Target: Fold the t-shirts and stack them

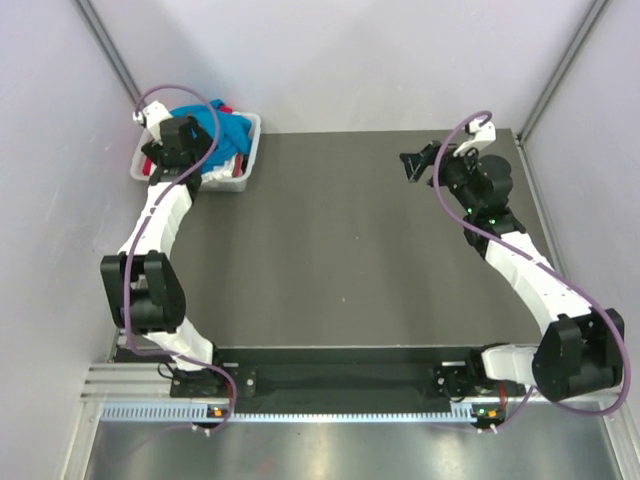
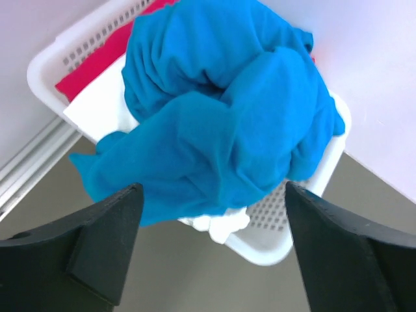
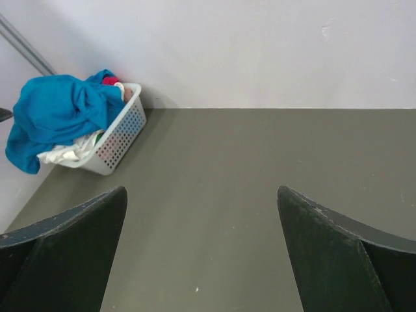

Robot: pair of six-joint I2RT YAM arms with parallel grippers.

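Observation:
A bunched blue t-shirt point(image 2: 221, 130) lies on top of the pile in the white basket point(image 1: 254, 150), draping over its near rim in the left wrist view. Beneath it show red cloth point(image 2: 107, 55) and white cloth point(image 2: 104, 104). My left gripper is over the basket, its fingers wide apart and the shirt's near part in view between and beyond them. It grips no cloth. At the right side of the table my right gripper hangs open and empty, well away from the basket, which the right wrist view shows at upper left.
The grey table point(image 1: 340, 230) is bare between the arms. White walls close in the back and both sides, and the basket stands tight in the back left corner.

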